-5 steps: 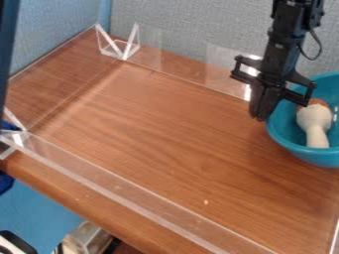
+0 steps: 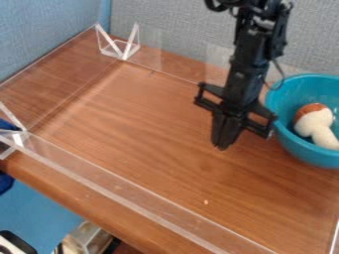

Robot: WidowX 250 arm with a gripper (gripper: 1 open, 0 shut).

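My black gripper [image 2: 225, 133] hangs pointing down over the wooden table, left of the turquoise bowl [image 2: 291, 148]. It looks shut, with nothing visible between its fingers. Inside the bowl at the right edge lies a pale plush toy [image 2: 319, 131] with an orange-brown top.
The wooden table [image 2: 146, 149] is clear across the middle and left. Transparent walls with white corner brackets [image 2: 117, 45] edge it. A grey padded wall stands behind, and dark blue items sit off the table at the left.
The gripper has moved left from over the bowl to beside it, and lower in the picture. The toy appears shifted slightly.
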